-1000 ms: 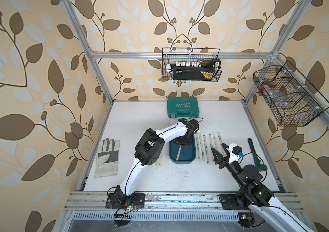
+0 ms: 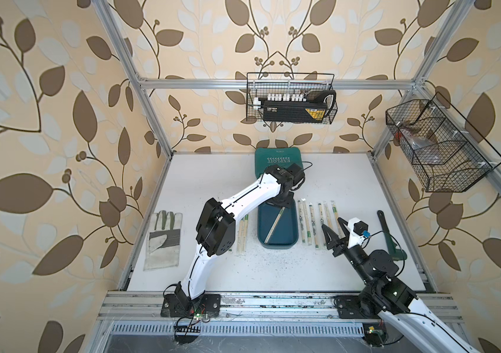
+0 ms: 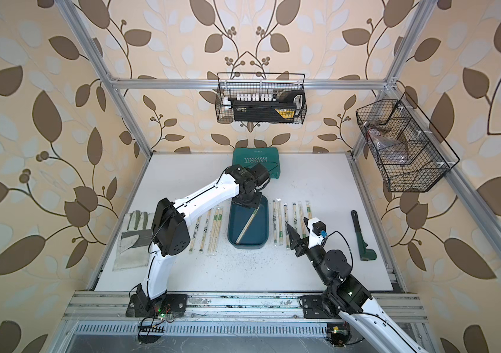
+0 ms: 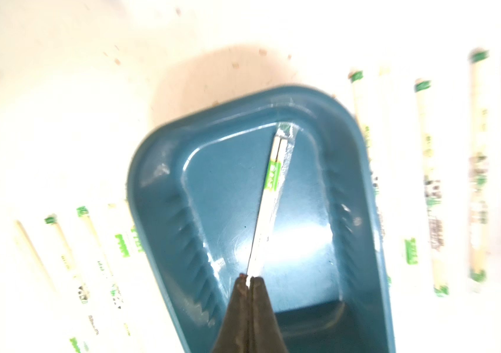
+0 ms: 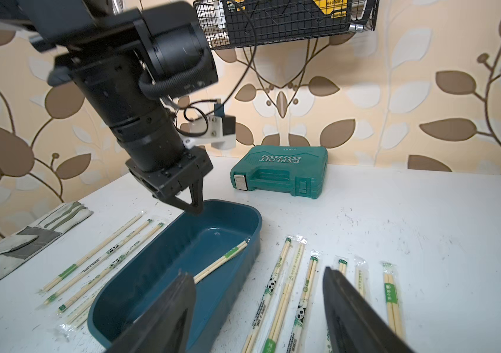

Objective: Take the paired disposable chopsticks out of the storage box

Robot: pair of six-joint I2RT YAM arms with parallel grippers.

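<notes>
One wrapped pair of disposable chopsticks lies slantwise on the floor of the dark blue storage box. Its green label and clear wrapper end show in the left wrist view. My left gripper is shut with nothing between its fingers. In the right wrist view that gripper hangs above the box rim, apart from the chopsticks below. My right gripper stands open and empty at the right of the box, its fingers spread wide.
Several wrapped chopstick pairs lie right of the box, and several more to its left. A green tool case stands behind. Gloves lie far left, a dark green tool far right.
My left gripper has risen out of the box and moved back. The chopsticks, which met its fingertips in view earlier, stay on the box floor, slightly turned. The right arm is still.
</notes>
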